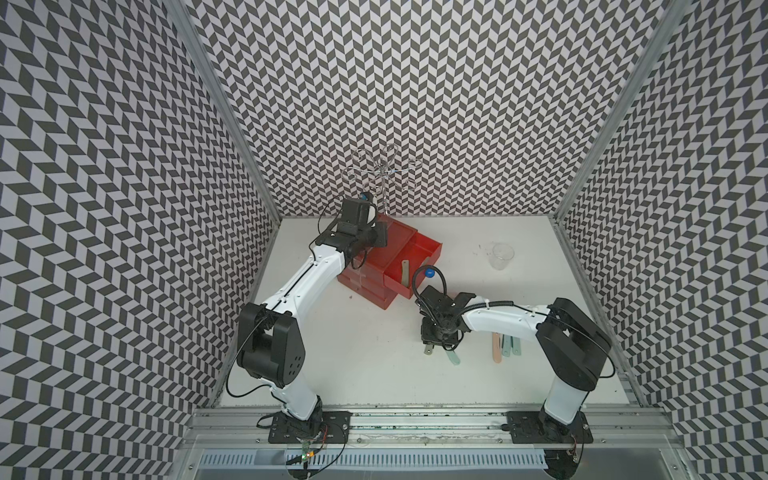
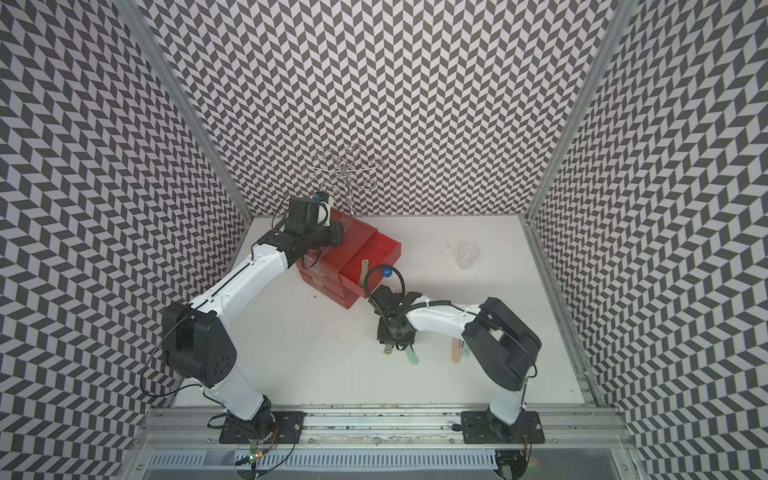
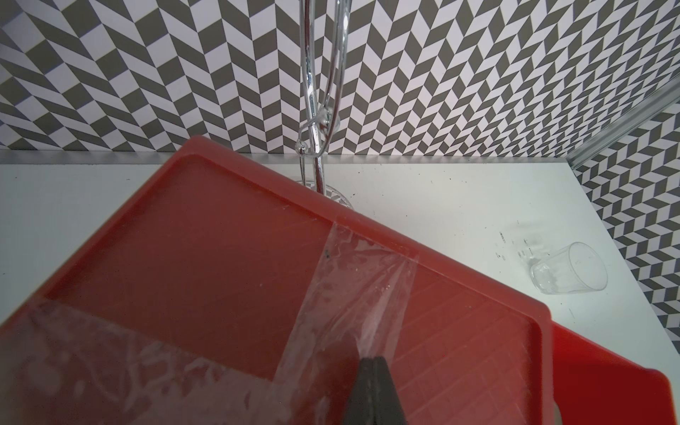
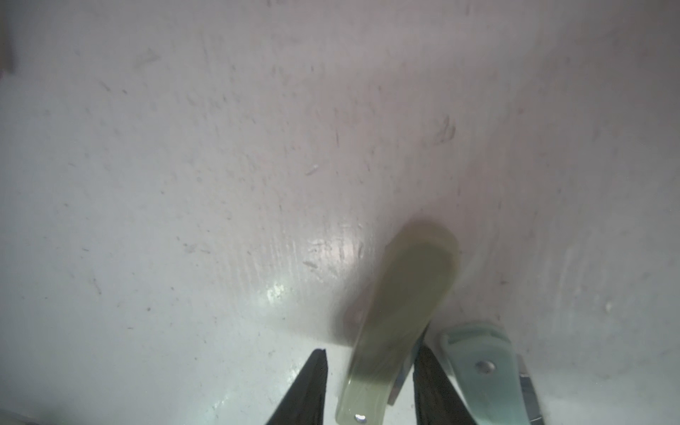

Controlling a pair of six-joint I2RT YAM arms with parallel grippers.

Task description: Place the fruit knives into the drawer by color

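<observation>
The red drawer cabinet has a drawer pulled out, with one olive-green knife in it. My left gripper is shut above the cabinet's lid, nothing visible between its fingers. My right gripper is low over the table, fingers part open on either side of an olive-green knife; whether they touch it is unclear. A pale teal knife lies just beside it. Further right lie a pink knife and two teal knives.
A clear glass lies at the back right of the white table. A metal rack stands behind the cabinet. The table's front left is clear.
</observation>
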